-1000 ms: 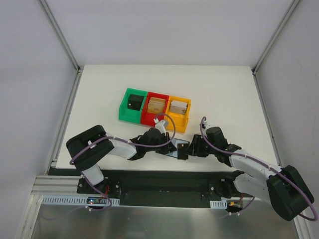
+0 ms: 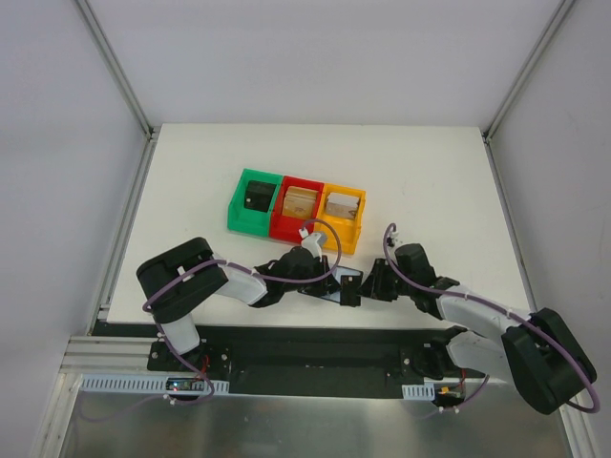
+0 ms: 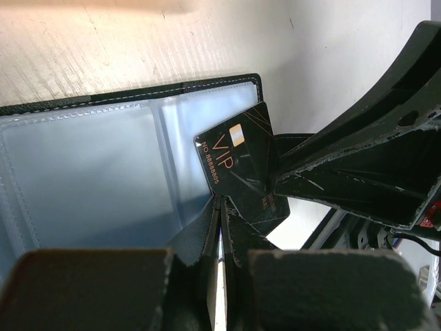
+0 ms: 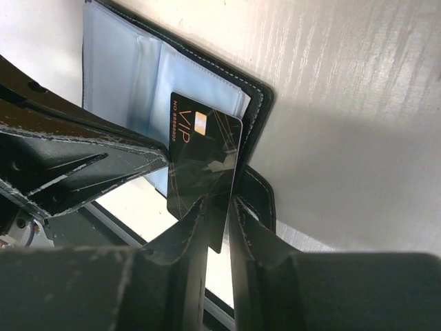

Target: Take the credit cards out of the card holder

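Note:
A black VIP card (image 3: 234, 158) lies tilted on the clear pocket of the open card holder (image 3: 76, 179), one end sticking out past the pocket. In the top view the card (image 2: 350, 290) sits between the two grippers. My left gripper is shut, its tips at the card's lower left edge, with nothing showing between them. My right gripper is slightly open; the card's long edge (image 4: 231, 179) runs down into the narrow gap between its fingers. Whether the fingers touch the card is hidden. In the right wrist view, the left gripper's finger reaches the card's other side.
Behind the holder stand a green bin (image 2: 245, 220), a red bin (image 2: 284, 229) and a yellow bin (image 2: 346, 237), each with something inside. The table (image 2: 430, 181) is otherwise clear at the back and right. Its front edge lies close to the holder.
The left arm has shifted slightly to the right over the holder. My right gripper has moved very little, and the card looks to be in the same place.

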